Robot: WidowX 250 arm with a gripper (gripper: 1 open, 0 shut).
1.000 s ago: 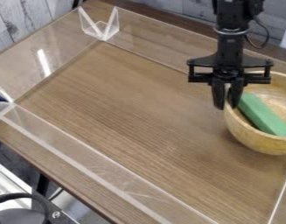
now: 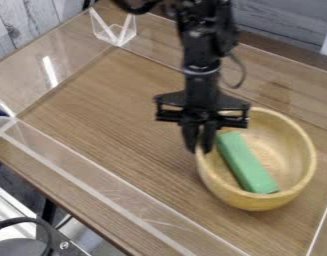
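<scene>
A cream bowl [image 2: 279, 185] with a green bar-shaped object [image 2: 246, 168] inside sits at the right of the wooden table. My dark gripper [image 2: 203, 132] is over the bowl's left rim, apparently shut on that rim; its fingertips are blurred.
The table's middle and left [image 2: 92, 110] are bare. Clear plastic edging [image 2: 32, 150] runs along the left, a clear folded piece [image 2: 112, 30] stands at the upper left, and dark cables lie at the bottom left corner.
My gripper and the bowl with the green object have moved left and toward the camera, away from the right edge.
</scene>
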